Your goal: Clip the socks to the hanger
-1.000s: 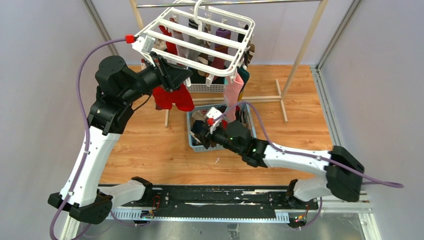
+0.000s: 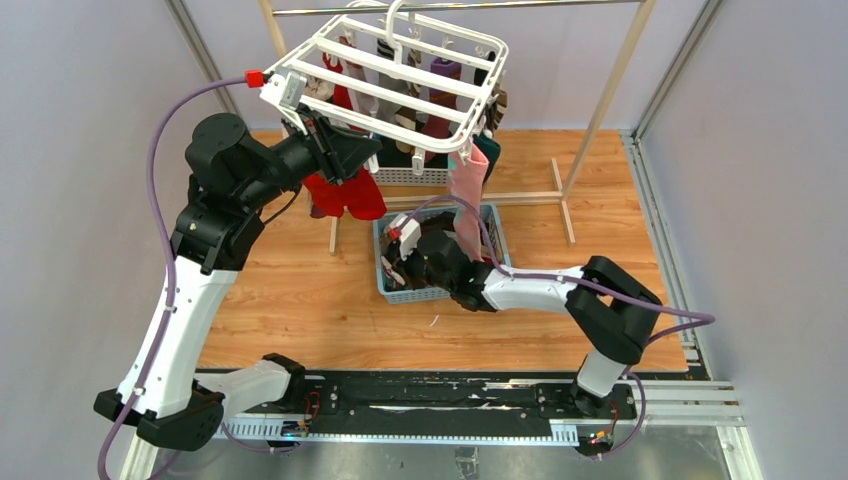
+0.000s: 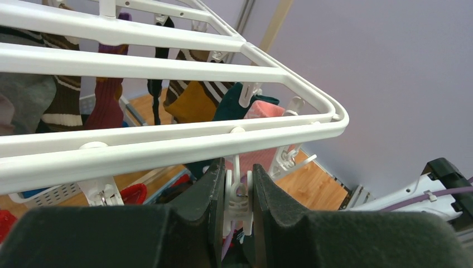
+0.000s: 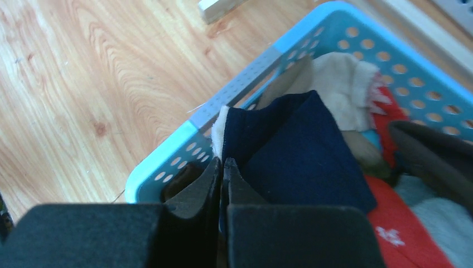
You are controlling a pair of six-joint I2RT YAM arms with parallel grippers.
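Observation:
The white hanger [image 2: 400,75] hangs at the top with several socks clipped along it. My left gripper is shut on a white clip [image 3: 239,207] below the hanger's front bar. Down at the light blue basket [image 4: 184,129], my right gripper is shut on the white-edged cuff of a navy sock [image 4: 304,148], which spreads over the other socks. A pink sock [image 2: 467,185] hangs from the front right corner, and a red one [image 2: 350,195] at the front left.
Bare clips [image 3: 102,192] stand on the front bar beside my left gripper. A white basket [image 2: 410,177] is behind, under the hanger. Wooden stand legs [image 2: 563,200] are on the floor. Open floor lies in front of the blue basket.
My right arm has moved left, its gripper lower into the blue basket's left part. My left gripper stays at the hanger. The red sock sways a little.

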